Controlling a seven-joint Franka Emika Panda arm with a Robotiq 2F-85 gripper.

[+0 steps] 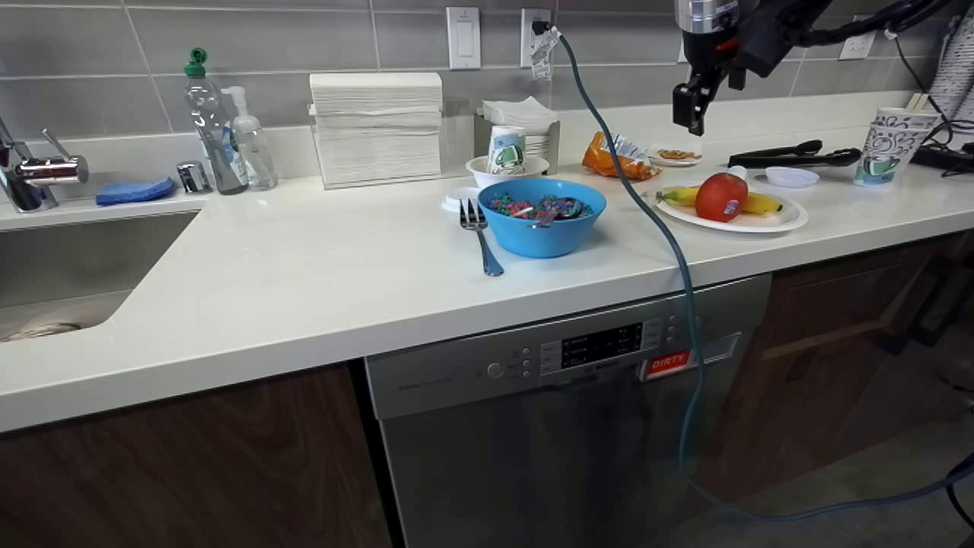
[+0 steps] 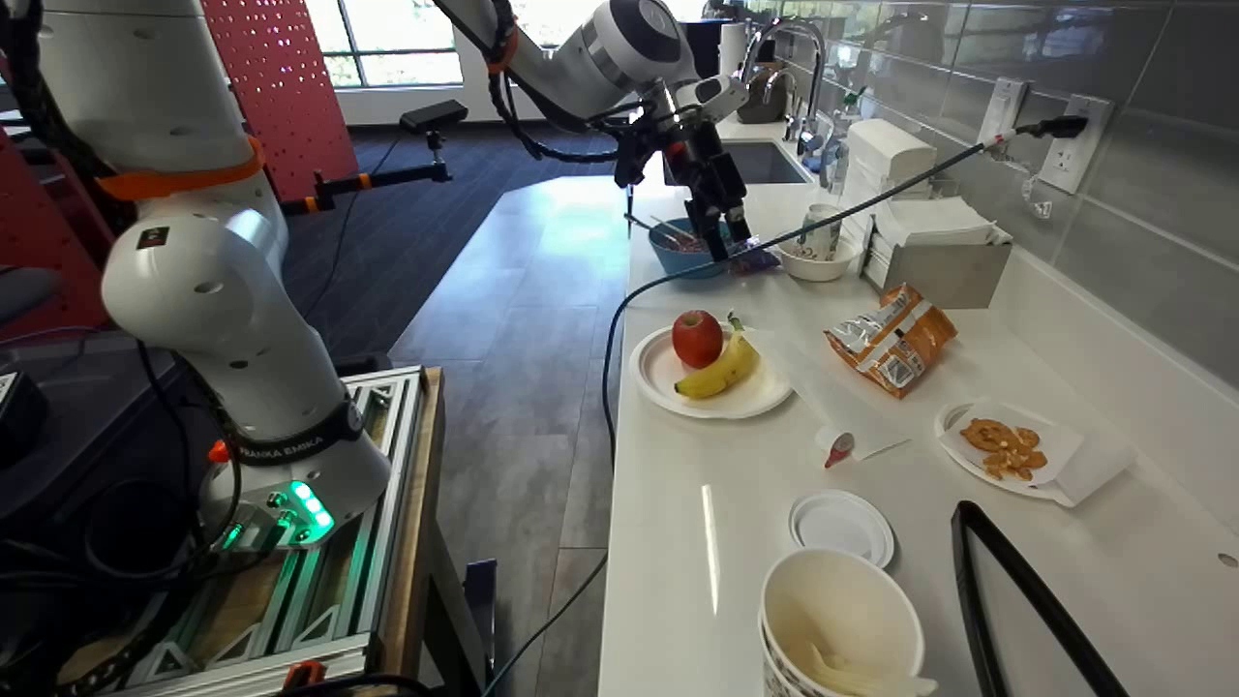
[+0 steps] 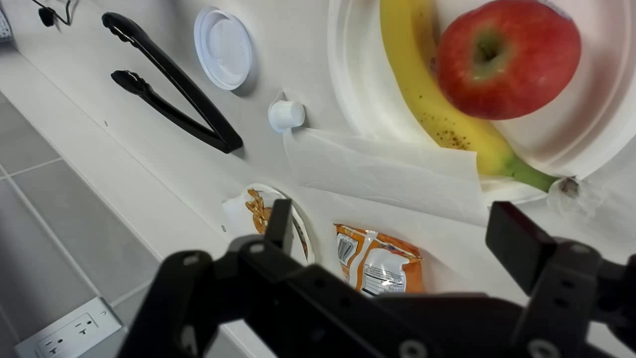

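Note:
My gripper is open, its two dark fingers wide apart with nothing held between them. It hangs in the air above the counter, as exterior view 1 shows. Below in the wrist view lie a white plate (image 3: 372, 98) with a red apple (image 3: 507, 59) and a yellow banana (image 3: 411, 71), the apple resting against the banana. An orange snack bag (image 3: 381, 259) shows between and beyond the fingers. The small plate of pretzels (image 3: 259, 212) is partly hidden behind one finger.
Black tongs (image 3: 185, 89), a white lid (image 3: 223, 47) and a small white cap (image 3: 286, 114) lie near the plate. A blue cable (image 1: 630, 187) hangs across the counter beside the blue bowl (image 1: 539, 237). Bare counter (image 1: 347, 256) stretches left of the fork (image 1: 484, 242).

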